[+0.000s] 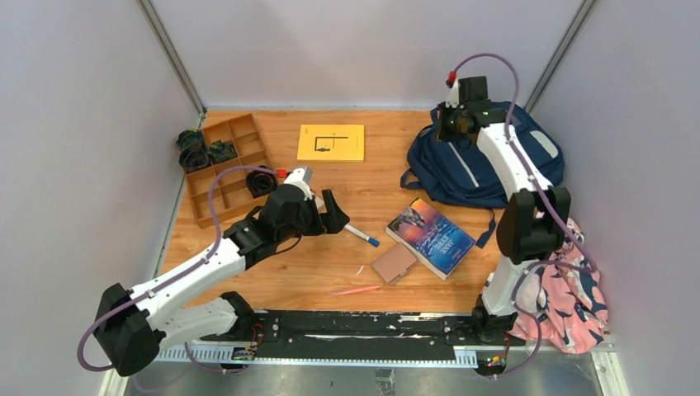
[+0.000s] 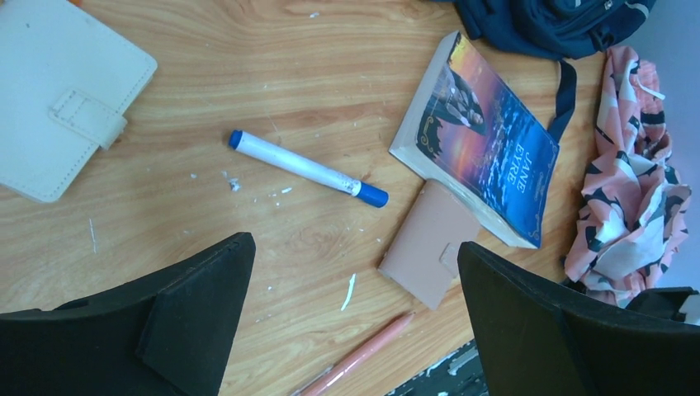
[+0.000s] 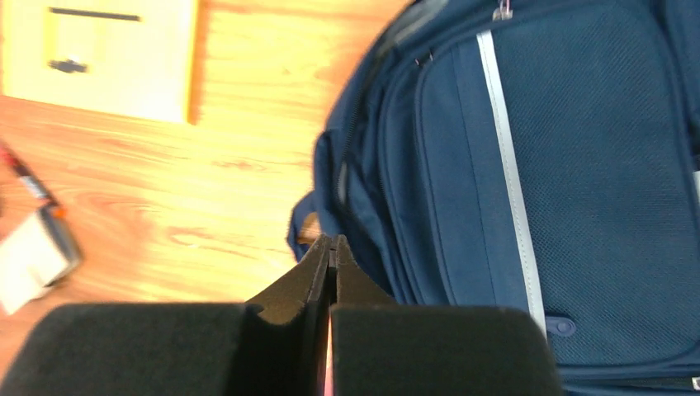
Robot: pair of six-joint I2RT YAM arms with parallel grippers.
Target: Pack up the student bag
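Observation:
The navy backpack [image 1: 462, 177] lies flat at the back right of the table. Over its upper left part is my right gripper [image 1: 440, 132], shut, with nothing seen between its fingers; the right wrist view shows the bag's zipper edge [image 3: 357, 124] beyond the tips. My left gripper [image 1: 334, 216] stands open above the table, empty. Under it lies a blue-capped marker [image 2: 305, 167]. To the right are a Jane Eyre book [image 2: 487, 136] and a small brown wallet [image 2: 429, 239], the wallet touching the book. A pink pencil [image 2: 363, 355] lies in front. The yellow book [image 1: 330, 143] is at the back.
At the left, a wooden compartment tray [image 1: 239, 136] holds dark coiled items. A pale notebook [image 2: 70, 91] is partly hidden beneath the left arm in the top view. Crumpled pink cloth [image 1: 569, 305] lies front right. Bare wood separates the yellow book from the bag.

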